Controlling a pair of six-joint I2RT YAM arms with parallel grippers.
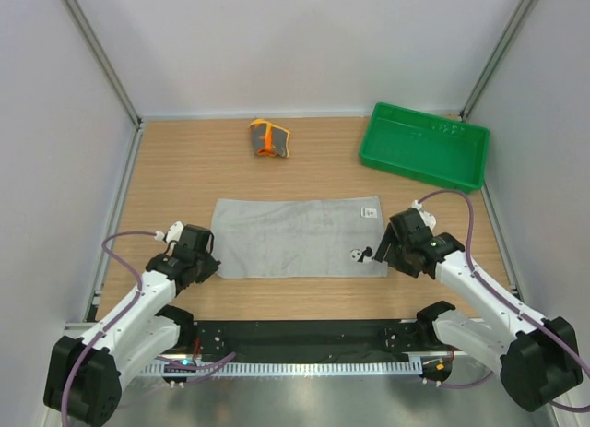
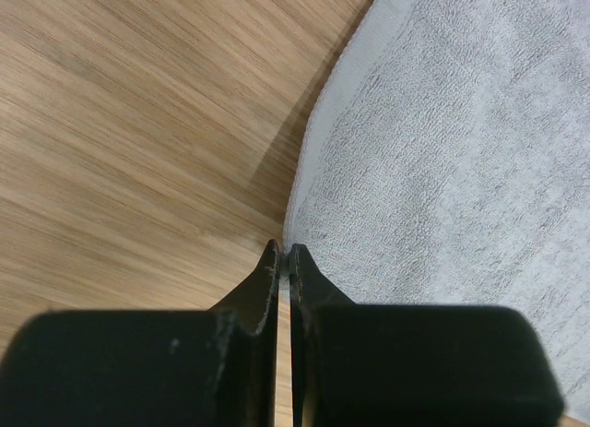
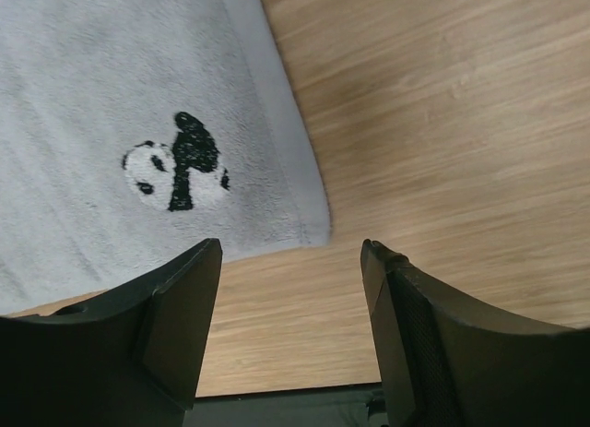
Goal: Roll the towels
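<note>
A grey towel [image 1: 295,238] with a panda motif [image 3: 180,169] lies spread flat on the wooden table. My left gripper is shut on the towel's left edge near its front corner, the fabric pinched between the fingertips. From above, the left gripper [image 1: 217,264] sits at that front left corner. My right gripper stands open around the front right corner of the towel, with a gap on either side of that corner. Whether its fingertips touch the cloth or the table I cannot tell.
A green bin [image 1: 424,146] stands at the back right. Toward the back lies a folded grey and orange cloth [image 1: 269,138]. Bare table [image 1: 198,146] surrounds the towel, with a narrow strip between it and the front edge.
</note>
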